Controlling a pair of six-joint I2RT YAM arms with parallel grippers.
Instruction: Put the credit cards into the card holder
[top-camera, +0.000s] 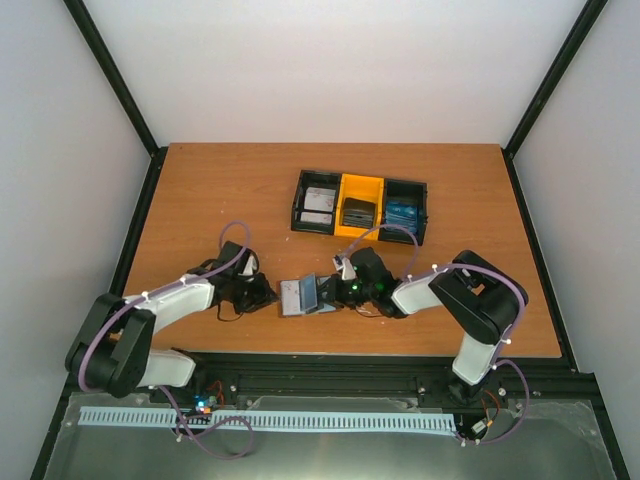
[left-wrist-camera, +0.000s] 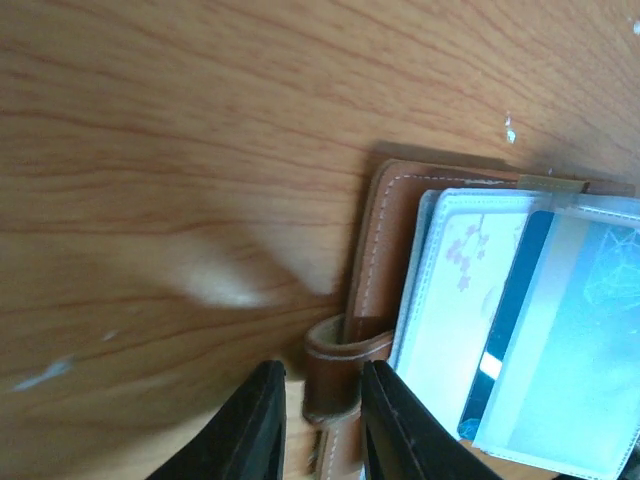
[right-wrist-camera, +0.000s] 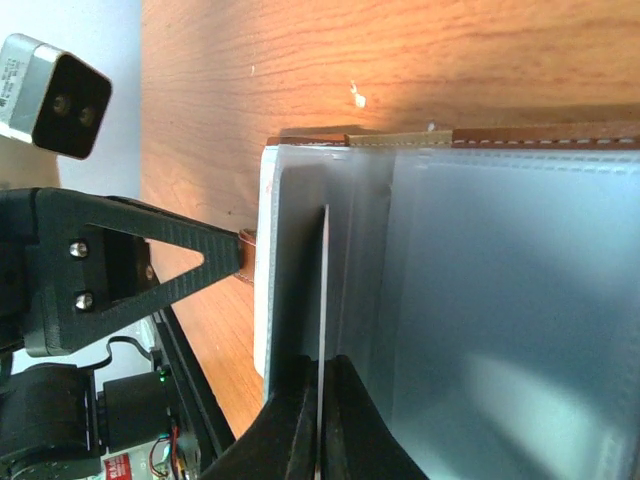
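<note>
The brown leather card holder (top-camera: 291, 298) lies open on the table between both grippers, with clear sleeves spread. In the left wrist view its closing strap (left-wrist-camera: 335, 375) sits between the fingertips of my left gripper, which is shut on it. A flowered card (left-wrist-camera: 470, 270) shows in the left sleeve. My right gripper is shut on the edge of a thin sleeve page (right-wrist-camera: 324, 290), standing upright and seen edge-on. To its right a clear sleeve (right-wrist-camera: 510, 290) lies flat with no card visible in it.
Behind the holder stands a box with black and yellow compartments. White cards (top-camera: 319, 199) lie in its left part, dark cards (top-camera: 358, 213) in the yellow middle (top-camera: 361, 186), blue cards (top-camera: 401, 215) at right. Both sides of the table are clear.
</note>
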